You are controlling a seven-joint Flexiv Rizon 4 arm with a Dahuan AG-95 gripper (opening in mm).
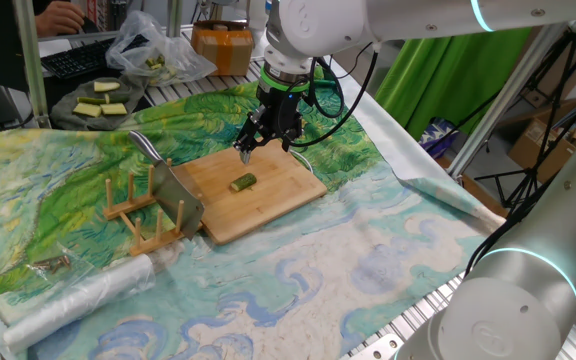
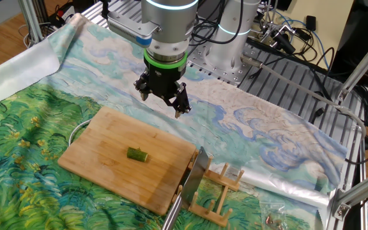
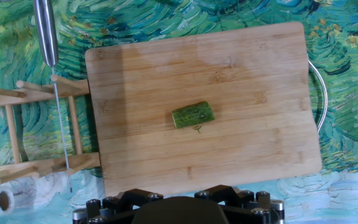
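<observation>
A short piece of green cucumber [image 3: 193, 115] lies alone near the middle of a wooden cutting board [image 1: 268, 205]. From the side, the same cucumber piece [image 2: 137, 154] rests flat on its side. My gripper [image 2: 161, 107] hangs above the board's edge, its two fingers spread apart and nothing between them. In the wrist view only the upper parts of the fingers show along the bottom. A cleaver [image 1: 177, 196] stands upright in a wooden rack [image 1: 136, 216] beside the board, its metal handle [image 3: 45, 34] jutting out past the rack.
A roll of plastic film [image 1: 80, 300] and a small clear bag [image 1: 56, 264] lie near the rack. Cut vegetable pieces [image 1: 101, 104] sit on a dark bag at the far side, near an orange-brown container [image 1: 221, 47]. The painted cloth [image 1: 368, 250] around the board is mostly clear.
</observation>
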